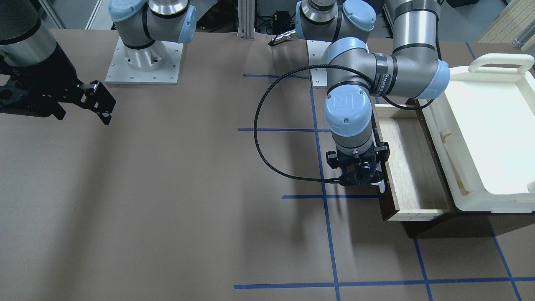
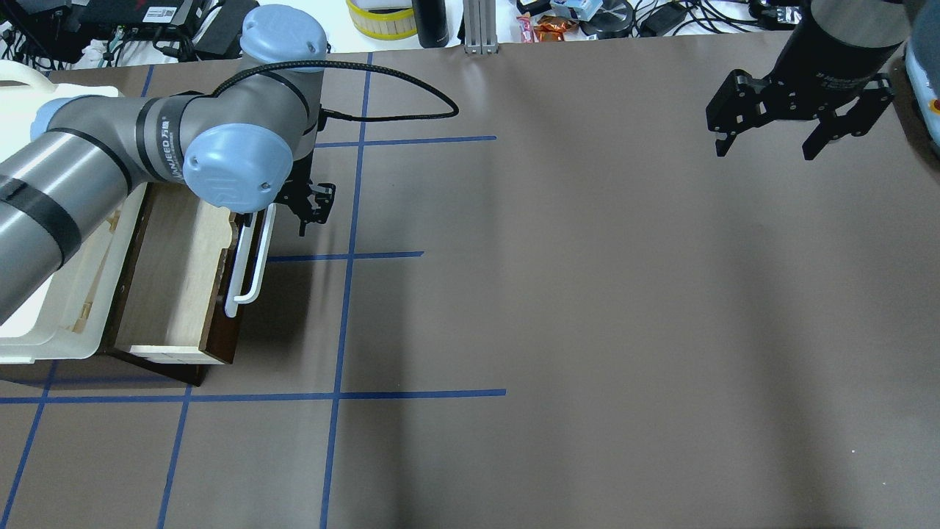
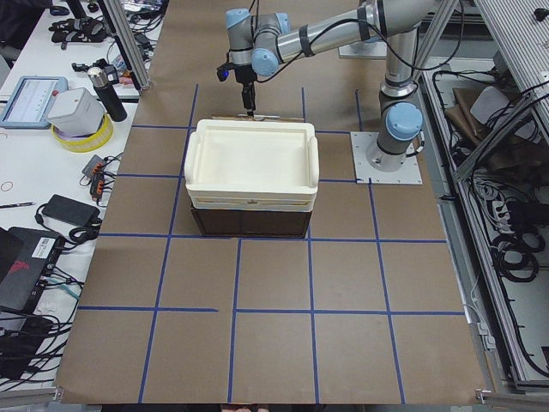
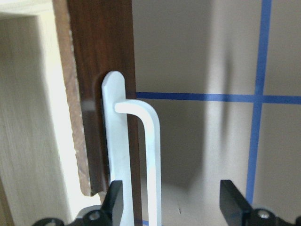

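A dark wooden drawer (image 2: 173,354) with a pale inside stands partly pulled out of a box under a white tray (image 1: 491,130). Its white handle (image 2: 258,264) runs level along the drawer's outer face. In the left wrist view the handle (image 4: 153,165) lies between my open gripper's fingertips (image 4: 169,188), nearer the left finger, with nothing held. In the front view my gripper (image 1: 358,168) is at the drawer's outer side, largely hiding the handle; in the left view it is beyond the box.
A second, black gripper (image 2: 797,114) hangs at the far side. The taped table (image 2: 599,308) is clear beside the drawer. Cluttered white benches border the table.
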